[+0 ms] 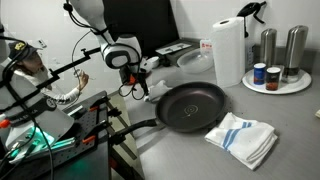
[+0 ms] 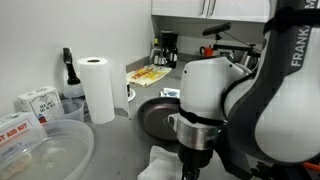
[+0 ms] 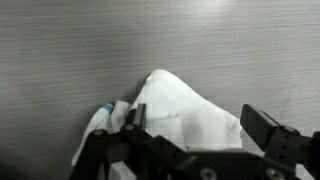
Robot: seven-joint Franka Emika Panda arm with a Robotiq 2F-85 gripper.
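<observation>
A crumpled white cloth [image 1: 158, 89] lies on the counter by the left edge of the black frying pan [image 1: 193, 107]. Blue stripes mark the left part of this cloth [image 3: 180, 108] in the wrist view. My gripper is open over the cloth, one finger on each side; contact cannot be made out. In the second exterior view the cloth [image 2: 158, 165] shows low in the frame beside the gripper, whose fingertips are partly hidden by the arm. A second white towel with blue stripes [image 1: 240, 139] rests folded to the right of the pan.
The pan's handle [image 1: 135, 130] points toward the counter's front edge. Behind stand a clear plastic bowl [image 1: 196, 62], a paper towel roll [image 1: 229, 55], and a plate [image 1: 276, 85] with jars and shakers. Bare counter lies in front of the folded towel.
</observation>
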